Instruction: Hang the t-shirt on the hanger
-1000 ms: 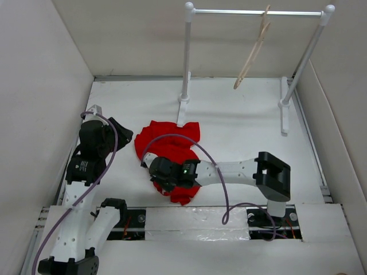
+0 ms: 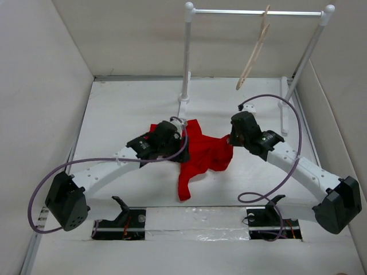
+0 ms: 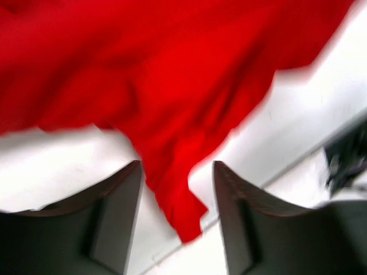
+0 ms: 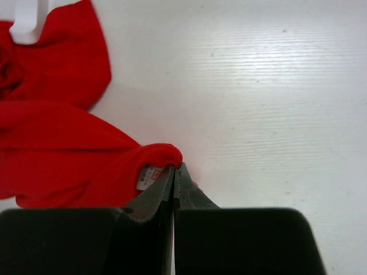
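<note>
The red T-shirt [image 2: 200, 154] lies crumpled on the white floor, a narrow part trailing toward the front. My left gripper is over it, fingers apart, with blurred cloth below and beyond them. At the cloth's right end, my right gripper is shut on a bunched fold, with a small pale label [image 4: 148, 176] beside the fingertips. A wooden hanger [image 2: 252, 54] hangs on the rail [image 2: 229, 11] at the back right.
The rack's white feet [image 2: 284, 120] stand on the floor behind the cloth, the left one by its edge. Walls enclose both sides. Bare floor shows at left and right.
My left arm has swung right over the shirt. My right arm has moved back and to the right, and the shirt's right part is drawn out that way.
</note>
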